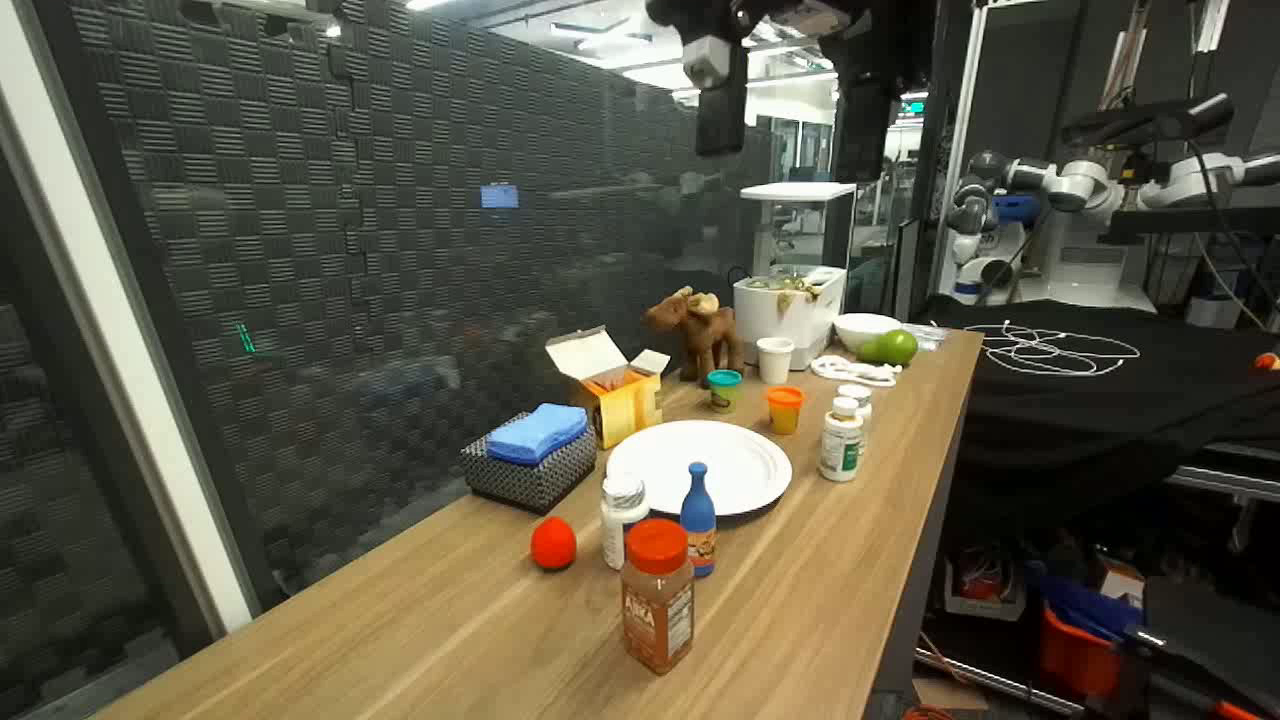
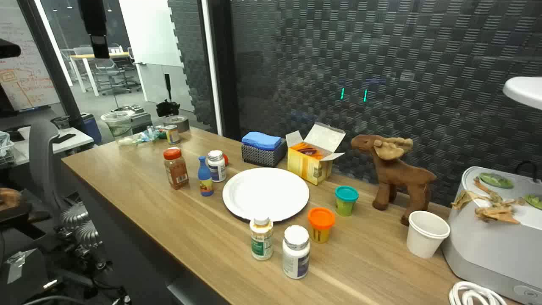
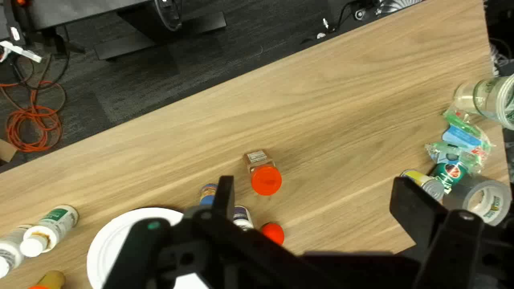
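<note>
High above the table, my gripper stands open, its two black fingers spread wide with nothing held between them. In exterior view 1 the gripper (image 1: pixel 786 132) shows at the top edge, well clear of everything. Below it in the wrist view is a spice jar with a red lid (image 3: pixel 266 180), upright on the wood. A red ball (image 3: pixel 273 233) lies near it. The blue bottle (image 1: pixel 698 522) and a white pill bottle (image 1: pixel 623 518) stand beside the jar; in the wrist view my left finger partly hides them. A white plate (image 2: pixel 266 193) lies mid-table.
Two more pill bottles (image 2: pixel 296 252), an orange tub (image 2: pixel 321 223) and a teal-lidded tub (image 2: pixel 346 200) stand around the plate. Along the wall are a yellow box (image 2: pixel 310 165), a blue cloth (image 2: pixel 261 140) and a plush moose (image 2: pixel 401 175). Bare wood lies toward the front edge.
</note>
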